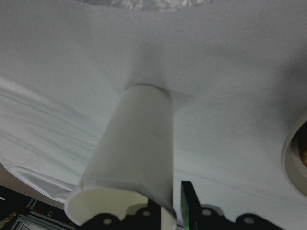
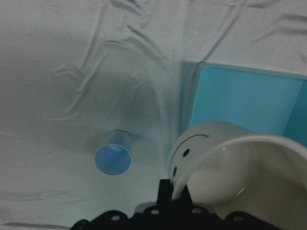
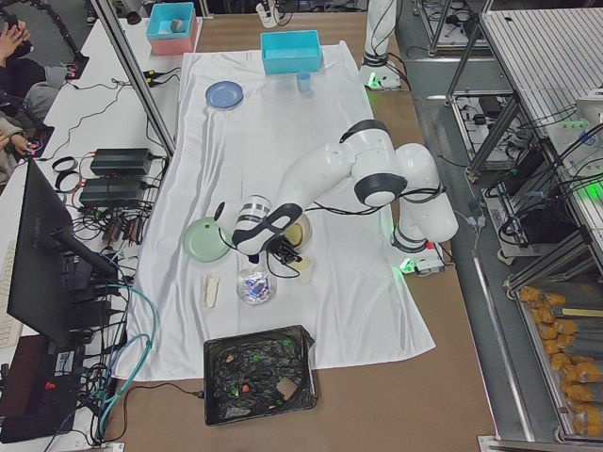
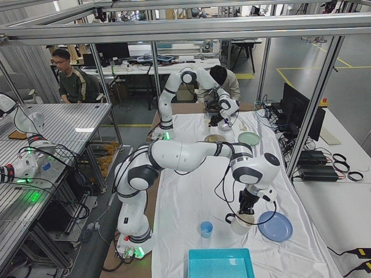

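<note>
In the left wrist view a white paper cup (image 1: 132, 139) stands on the cloth, the fingertips of my left gripper at its near rim, one finger inside it and one outside; whether they grip is unclear. A bowl (image 1: 293, 165) sits at the right edge. At the far end, my right gripper has its fingers on the rim of a white mug (image 2: 211, 148) with a drawn face, beside a small blue cup (image 2: 113, 158) and a cyan tray (image 2: 244, 91); the mug appears held.
A blue plate (image 4: 276, 230), green plate (image 3: 206, 247), foil-filled container (image 3: 255, 287) and white item (image 3: 210, 291) lie on the cloth. A black-lined bin (image 3: 259, 339) stands at the near edge. The cloth's middle is clear.
</note>
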